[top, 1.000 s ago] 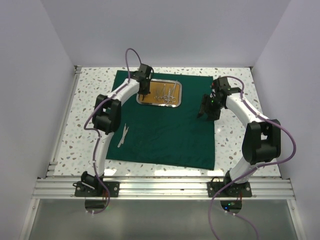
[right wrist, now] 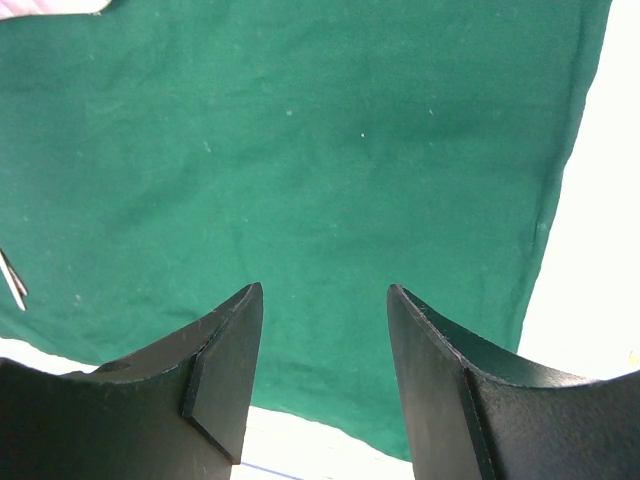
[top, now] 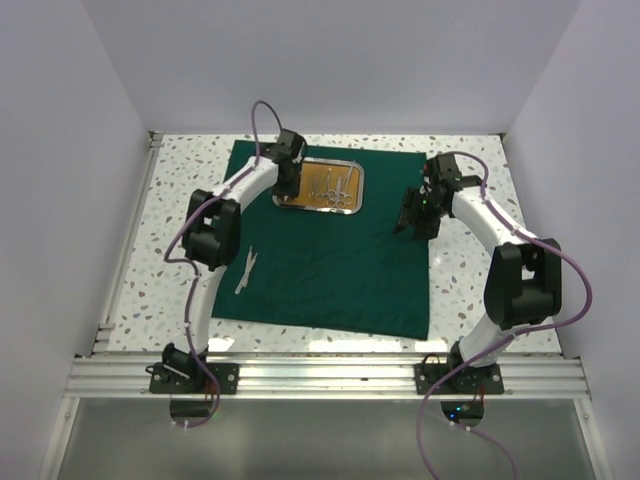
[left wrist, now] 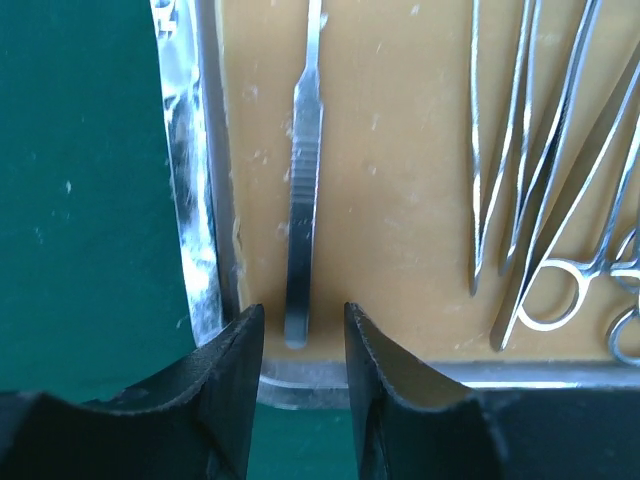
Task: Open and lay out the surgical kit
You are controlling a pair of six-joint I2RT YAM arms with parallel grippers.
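The metal tray (top: 352, 209) with a tan inside lies at the back of the green cloth. My left gripper is open over its front left corner. Between and just beyond its fingertips lies the handle end of a scalpel handle (left wrist: 302, 190), along the tray's left wall. Farther right in the tray are tweezers (left wrist: 541, 160) and scissors (left wrist: 590, 266), several tools close together. My right gripper stands part open above the right side of the cloth, nothing between its fingers.
Two slim instruments (top: 246, 272) lie on the left part of the green cloth (top: 330, 270). The cloth's middle and front right are bare. Speckled tabletop (top: 150, 290) surrounds it.
The left gripper came slightly forward over the tray's left front corner. The right arm and the tools stayed in place.
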